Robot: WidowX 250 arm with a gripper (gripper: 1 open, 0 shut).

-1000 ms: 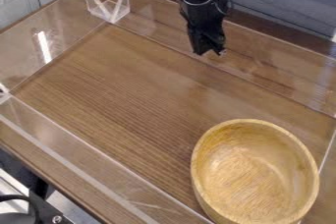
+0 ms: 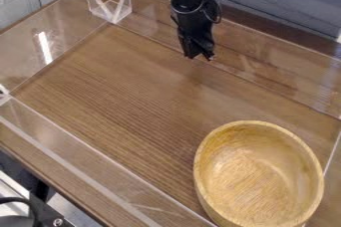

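The black robot gripper [image 2: 197, 48] hangs at the top middle of the camera view, low over the back of the wooden work surface [image 2: 134, 112]. It is shut, and nothing shows between its fingers, though they are small and dark here. A large pale yellow bowl [image 2: 257, 171] sits at the front right of the surface, well apart from the gripper, and looks empty.
Clear plastic walls edge the surface, with a translucent bracket-like piece [image 2: 110, 4] at the back left. A pale blue wall [image 2: 280, 12] stands behind. The middle of the surface is clear.
The gripper has moved to the left along the back of the surface over the last second. The bowl has not moved.
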